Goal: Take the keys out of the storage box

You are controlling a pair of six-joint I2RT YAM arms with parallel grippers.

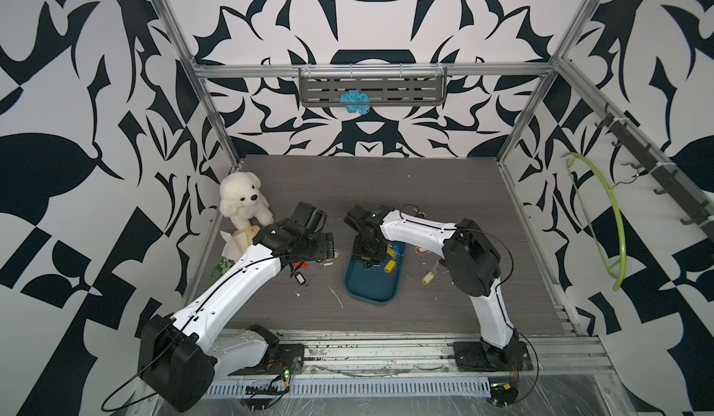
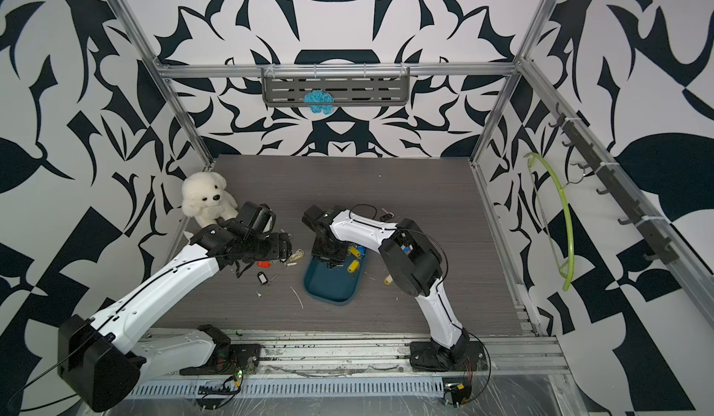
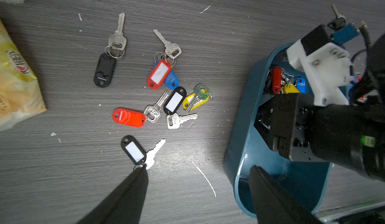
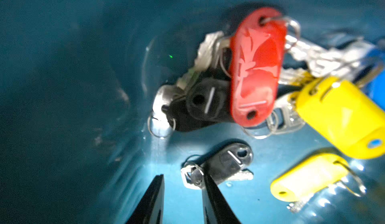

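The blue storage box (image 1: 369,289) stands mid-table with my right gripper lowered into it. Its fingers are partly open, and a black-tagged key (image 4: 224,163) lies by the right fingertip, its ring reaching toward the gap. Nothing is visibly gripped. Further in lie a red-tagged key (image 4: 256,75), yellow tags (image 4: 340,115) and other black tags. My left gripper is open and empty above the table, left of the box. Below it lie several keys, among them one with a red tag (image 3: 129,117) and one with a black tag (image 3: 105,69).
More keys lie right of the box, one with a yellow tag (image 1: 429,277). A white plush dog (image 1: 241,196) and a yellow bag (image 3: 16,79) stand at the left. The back of the table is clear. My right arm crosses over the box's far part.
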